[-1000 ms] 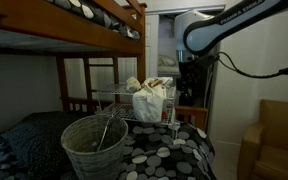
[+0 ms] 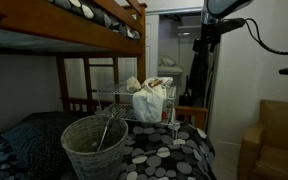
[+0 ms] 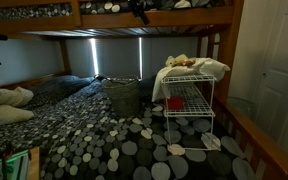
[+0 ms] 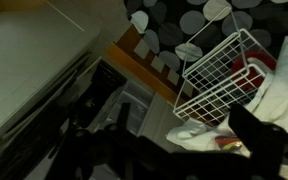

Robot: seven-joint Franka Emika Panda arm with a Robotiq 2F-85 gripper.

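My gripper hangs high at the upper right in exterior view 1, above the bed and to the right of the wire rack. In the wrist view the gripper stands open, its dark fingers wide apart and nothing held between them. Beyond them, lower down, show the white rack, a white cloth or bag and something red. A grey wicker basket stands upright on the dotted bedspread, left of the rack.
A bunk frame overhangs the left side. The white bag drapes over the rack's side, with small items on top. A brown armchair stands at right. Bare bedspread lies in front of the basket and rack.
Over the last second the arm has drawn upward, taking the gripper up and to the right in exterior view 1. The basket, rack and bag look unmoved.
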